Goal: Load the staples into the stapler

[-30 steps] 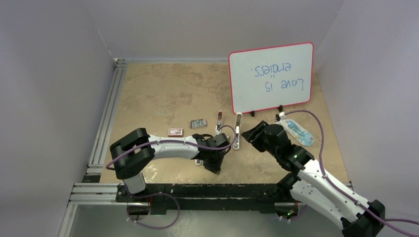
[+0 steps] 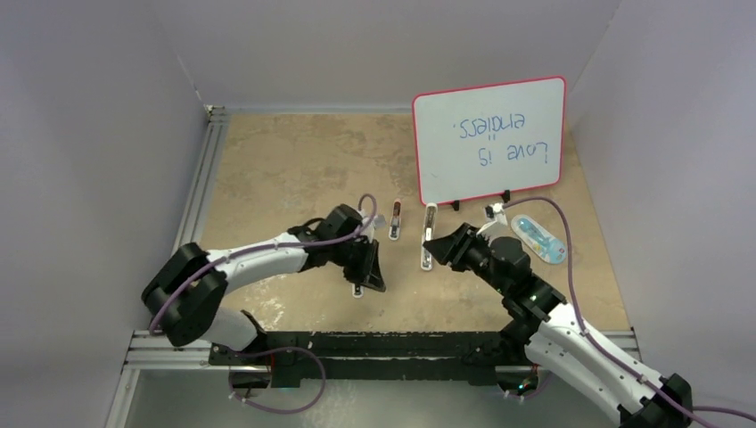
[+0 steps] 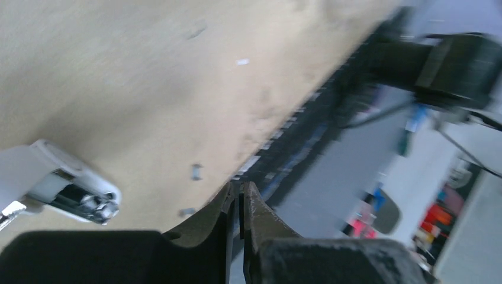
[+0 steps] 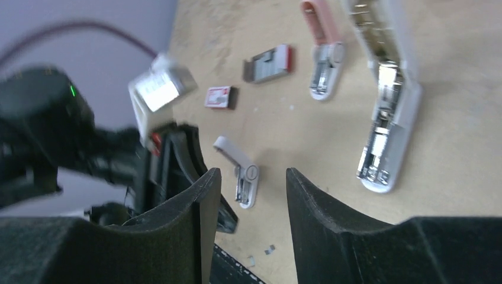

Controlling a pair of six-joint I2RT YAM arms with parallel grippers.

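Observation:
My left gripper is shut with its fingertips together; I cannot make out anything between them. It hangs close to a small white stapler (image 3: 80, 192), whose lid is raised. In the right wrist view my right gripper has its fingers apart, with only table showing between them. A long white stapler (image 4: 388, 133) lies open beside it with its lid raised at an angle, and a pink-lidded stapler (image 4: 325, 62) lies open farther back. Grey staples (image 4: 269, 64) lie behind the left arm. Small staple pieces (image 3: 196, 172) rest on the table near the front edge.
A red-and-white box (image 4: 218, 97) lies beyond the left arm. At the back stands a whiteboard (image 2: 488, 138) with writing. A blue-and-white packet (image 2: 541, 239) lies beside the right arm. The table's back left is clear.
My left gripper has shifted left and slightly back from the front edge, and its arm now hides the box and grey staples from above. My right gripper has moved a little left.

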